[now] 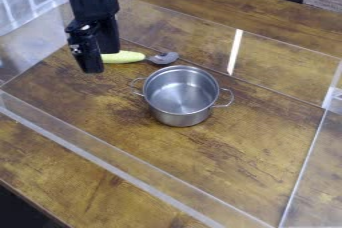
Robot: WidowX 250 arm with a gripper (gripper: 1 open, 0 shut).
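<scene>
My black gripper (86, 58) hangs open over the left part of the wooden table, upper left in the camera view, with nothing seen between its fingers. Just right of it lies a pale yellow-green elongated object (126, 57), with a grey metal piece (163, 58) at its right end. A steel pot (182, 99) with two side handles stands at the centre, below and right of the gripper.
Clear plastic walls (325, 142) border the work area on the wooden table (201, 172). The table's front and right portions are clear. The back left is mostly hidden by my arm.
</scene>
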